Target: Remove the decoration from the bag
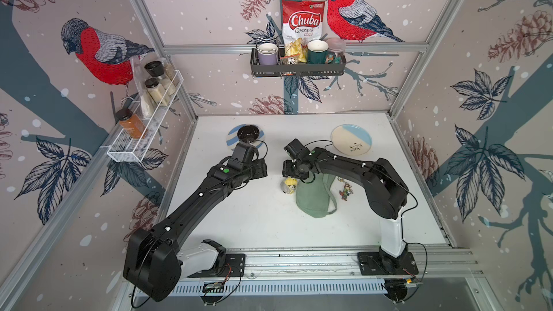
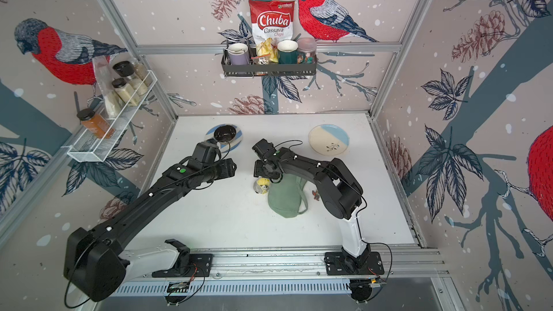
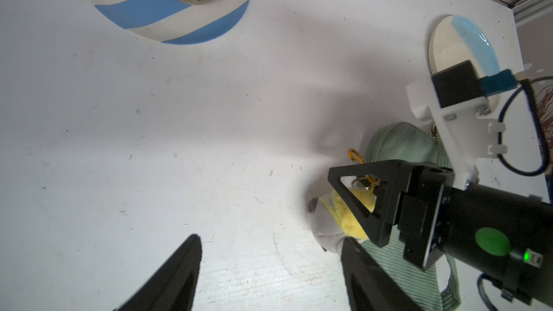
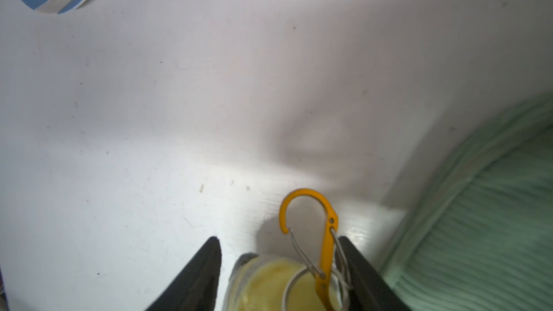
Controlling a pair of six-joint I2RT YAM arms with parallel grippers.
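Note:
A yellow-and-grey plush decoration (image 1: 289, 186) with an orange carabiner (image 4: 315, 207) lies just left of the green bag (image 1: 312, 201). My right gripper (image 1: 288, 170) is low over it; in the right wrist view its fingers are parted around the carabiner's lower end and the plush, and whether they touch is unclear. My left gripper is open above the bare table, left of the plush, with nothing between its fingers.
A dark bowl (image 1: 248, 132) on a striped plate stands at the back left, another plate (image 1: 351, 139) at the back right. Small figures (image 1: 345, 192) lie right of the bag. The front table is clear.

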